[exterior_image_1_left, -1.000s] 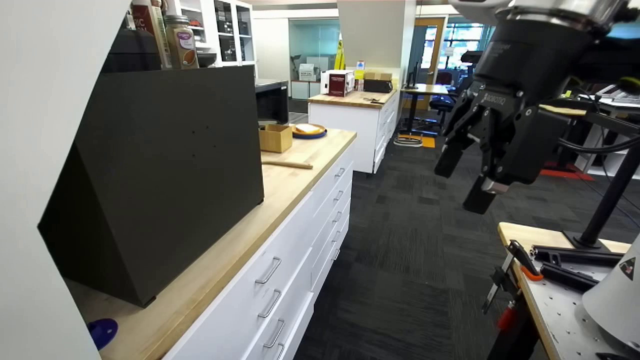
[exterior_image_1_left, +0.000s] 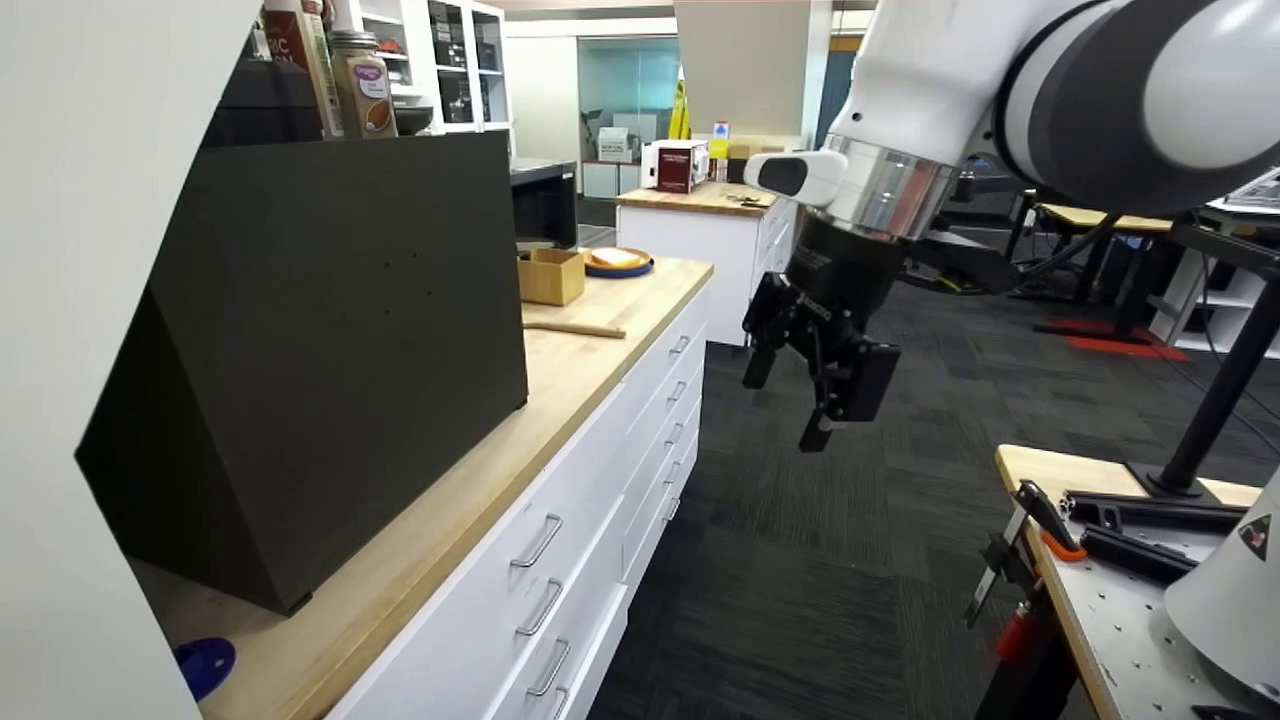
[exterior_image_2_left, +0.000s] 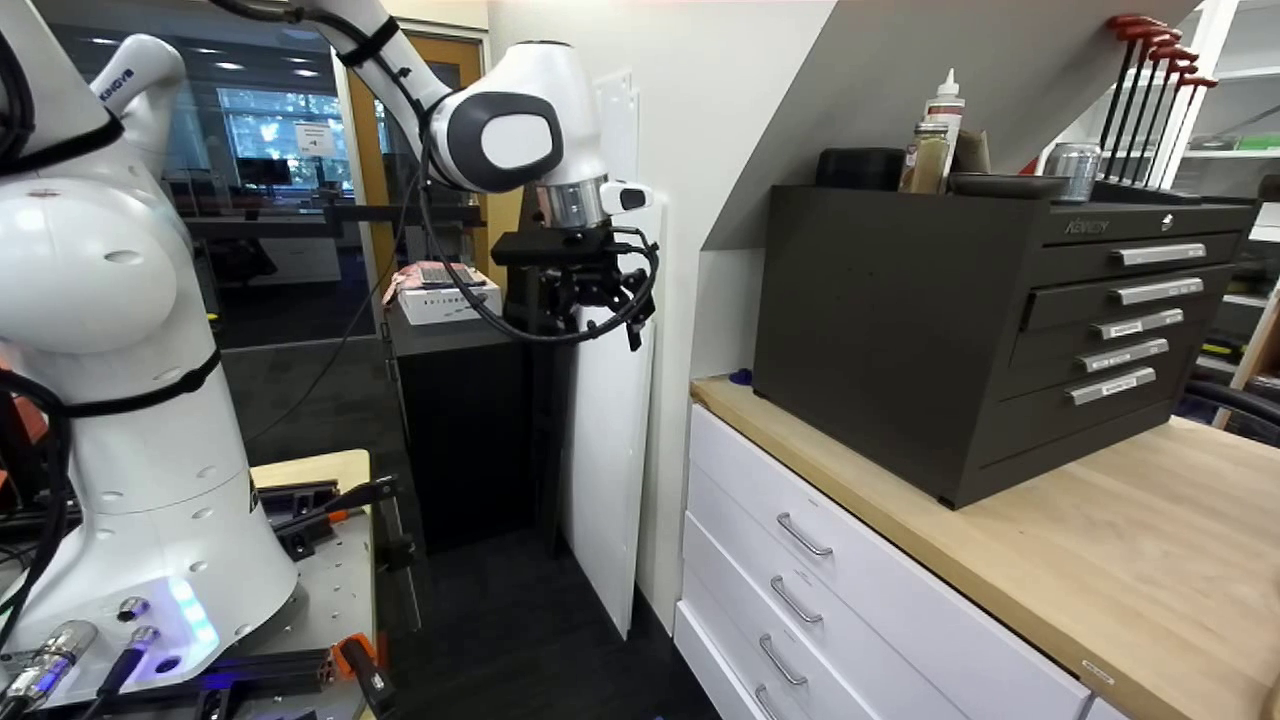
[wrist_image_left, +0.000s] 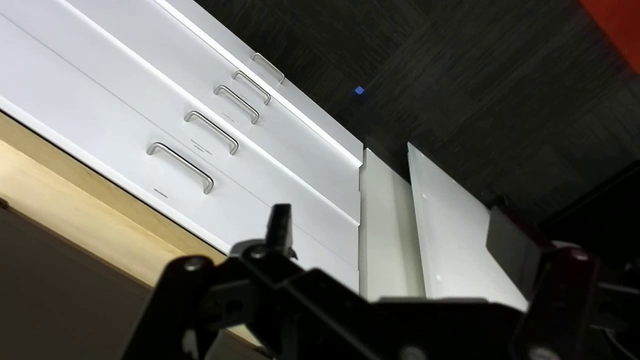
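Observation:
My gripper (exterior_image_1_left: 782, 408) hangs over the aisle floor in exterior view 1, to the right of the white drawer cabinet (exterior_image_1_left: 480, 636). Its fingers are spread apart, with nothing between them. From exterior view 2 the gripper (exterior_image_2_left: 632, 314) appears in front of the white wall, left of the counter and clear of it; cables partly cover it. The wrist view looks down on the white drawer fronts (wrist_image_left: 108, 108), where several metal handles (wrist_image_left: 180, 168) show. Every drawer front in that view looks closed. No contact between the fingers and the cabinet shows.
A dark tool chest (exterior_image_2_left: 888, 336) stands on the wooden counter (exterior_image_2_left: 1152, 528). A small wooden box (exterior_image_1_left: 551, 278) and a plate (exterior_image_1_left: 618, 262) sit farther along it. Loose white panels (wrist_image_left: 456, 234) lean beside the cabinet. Clamps (exterior_image_1_left: 1020, 540) jut from the robot's table edge.
More of the arm is now in view. The drawers and counter objects look unmoved.

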